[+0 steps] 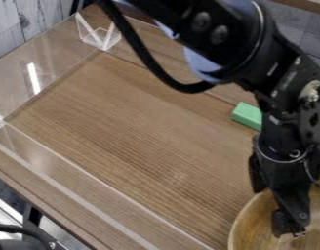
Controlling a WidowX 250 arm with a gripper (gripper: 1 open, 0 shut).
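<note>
My gripper [283, 200] is low at the right side, over the near part of a round tan bowl [254, 234] that is cut off by the lower right edge. Its black fingers reach down to the bowl; whether anything is between them is hard to see. A green block [246, 114] lies on the wooden table [124, 127] behind the gripper, partly hidden by the arm.
A clear plastic piece [100, 31] stands at the back left. The middle and left of the table are free. The arm covers much of the upper right.
</note>
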